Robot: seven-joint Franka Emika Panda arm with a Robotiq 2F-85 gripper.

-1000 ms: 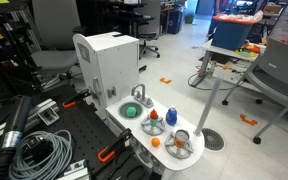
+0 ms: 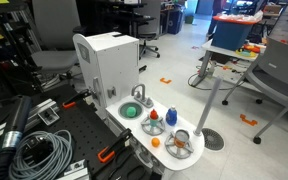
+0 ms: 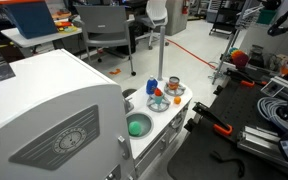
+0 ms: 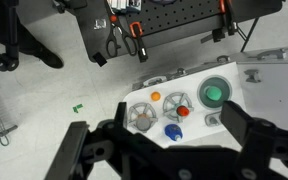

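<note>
A white toy kitchen counter (image 2: 165, 151) carries a round sink with a green item (image 2: 132, 110) in it. Two burners lie beside the sink; a red object (image 2: 154, 115) rests on the nearer one and a metal pot (image 2: 181, 137) on the other. A blue bottle (image 2: 171, 116) stands at the counter's far side, and a small orange object (image 2: 156, 141) lies near the front edge. In the wrist view my gripper hangs above the counter, its dark fingers spread wide with nothing seen between them. Neither exterior view shows the gripper clearly.
A tall white cabinet (image 2: 108, 65) stands at the sink end, with a faucet (image 2: 137, 91) beside the sink. A dark table (image 2: 82, 130) with orange-handled clamps (image 2: 114, 149) and coiled cable (image 2: 44, 153) runs along the front. Open floor lies behind the counter.
</note>
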